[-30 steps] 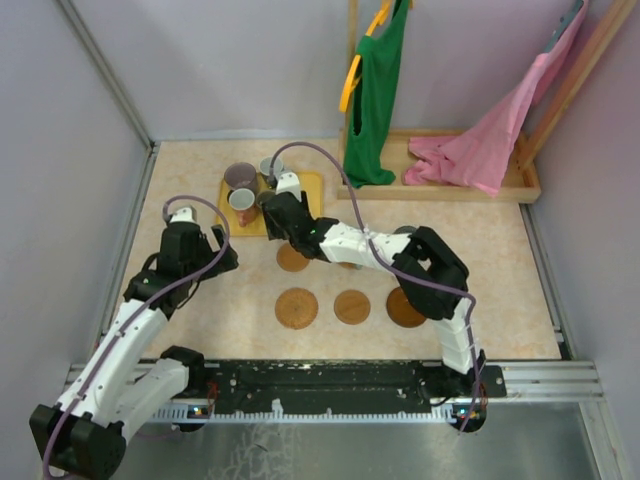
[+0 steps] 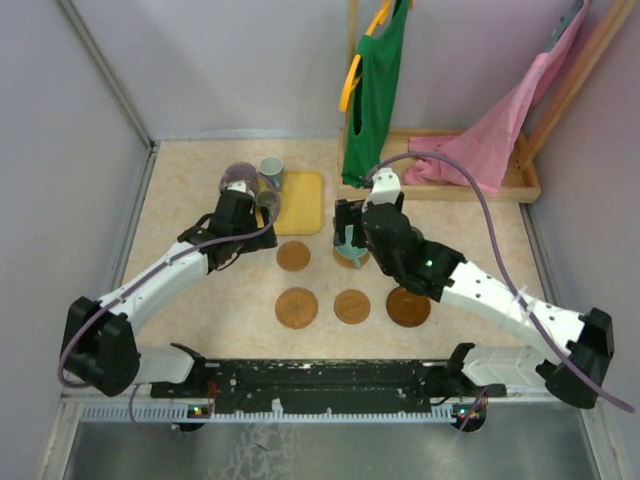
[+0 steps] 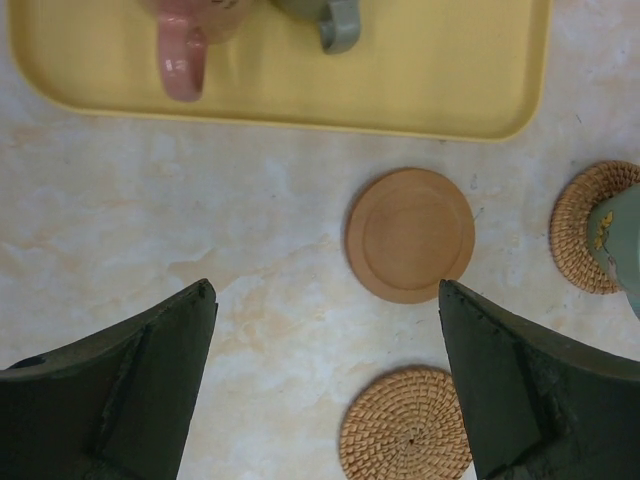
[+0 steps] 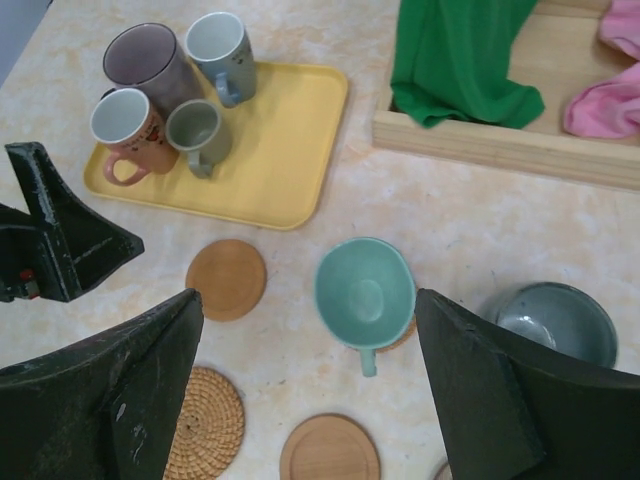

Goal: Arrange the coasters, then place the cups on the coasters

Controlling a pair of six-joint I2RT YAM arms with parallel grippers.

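Observation:
On the yellow tray (image 4: 285, 150) several mugs stand close together: a purple one (image 4: 150, 65), a light blue one (image 4: 222, 55), a reddish-brown one (image 4: 135, 130) and a grey-green one (image 4: 200, 135). A teal cup (image 4: 365, 290) stands on a round coaster, mostly covering it. My right gripper is open above the table near that cup, empty. My left gripper is open and empty, low in front of the tray. Between its fingers' line of view and the tray lies a bare brown coaster (image 3: 410, 235).
A woven coaster (image 2: 296, 308), a light wooden coaster (image 2: 351, 306) and a dark coaster (image 2: 408, 307) lie bare in front. A dark grey-green cup (image 4: 557, 325) stands at the right. Green cloth (image 2: 375, 110) and pink cloth (image 2: 485, 130) hang over a wooden frame (image 2: 520, 185) behind.
My right gripper has moved right, away from the tray and over to the teal cup. The left gripper has moved right toward the tray's front, where it now hides the reddish-brown mug from above.

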